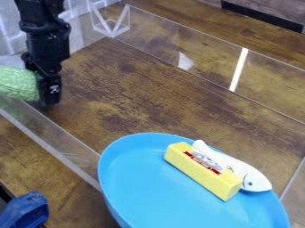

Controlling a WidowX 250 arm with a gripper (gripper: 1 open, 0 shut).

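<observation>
The black gripper [41, 85] is at the left edge of the view, low over the wooden surface, shut on a green, bumpy object [14, 82] that runs partly out of frame. The far fingertip and the exact grip are hard to make out.
A blue plate [143, 196] at the front holds a yellow box [202, 171] and a white object [248, 173]. A blue item [21, 212] lies at the lower left. Clear walls border the wooden floor [155, 98], whose middle is bare.
</observation>
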